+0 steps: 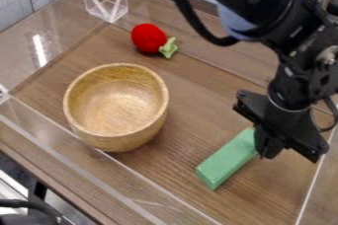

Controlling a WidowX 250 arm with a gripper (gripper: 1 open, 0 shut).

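My black gripper (pixel 271 130) is low on the right, shut, its tips at the upper end of a green flat block (pixel 227 160) lying on the wooden table (pixel 106 180). Whether the tips touch the block I cannot tell; they partly hide that end.
An empty wooden bowl (pixel 117 106) sits left of centre. A red object with a light green part (pixel 148 38) lies at the back, near a clear plastic item (pixel 107 4) at the back left. The front middle of the table is mostly clear.
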